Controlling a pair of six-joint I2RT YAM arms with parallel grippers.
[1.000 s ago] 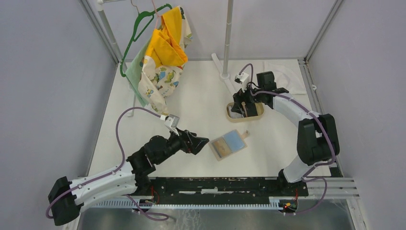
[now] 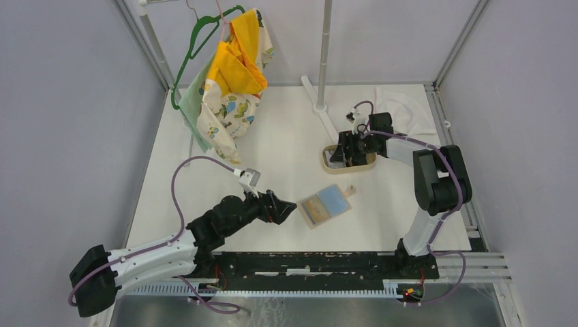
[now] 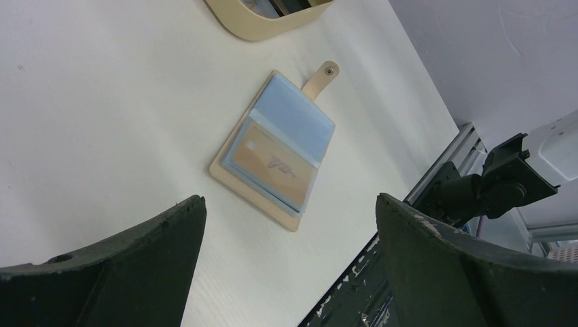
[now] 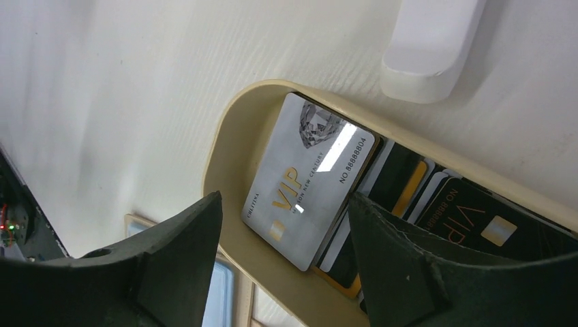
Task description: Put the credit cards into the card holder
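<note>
A beige, rounded box (image 4: pixel 266 85) holds several credit cards. At its left end a silver VIP card (image 4: pixel 317 160) leans, apart from the left wall at its upper part. Beside it stand dark cards, one a black VIP card (image 4: pixel 453 211). My right gripper is over the box with its fingers apart, one near the left wall and the other by the silver card's right edge; no grip on a card shows. The card holder (image 3: pixel 272 146) lies unfolded on the table, a blue half and a clear-pocketed tan half, its snap strap out. My left gripper (image 2: pixel 281 210) is open and empty left of it.
A white stand foot (image 4: pixel 426 51) lies just behind the box. A white cloth (image 2: pixel 405 109) is at the back right, and clothes (image 2: pixel 238 75) hang at the back left. Table around the holder is clear.
My right arm has moved its gripper down and slightly to the right over the box. The left arm moved slightly. Box and holder have not moved.
</note>
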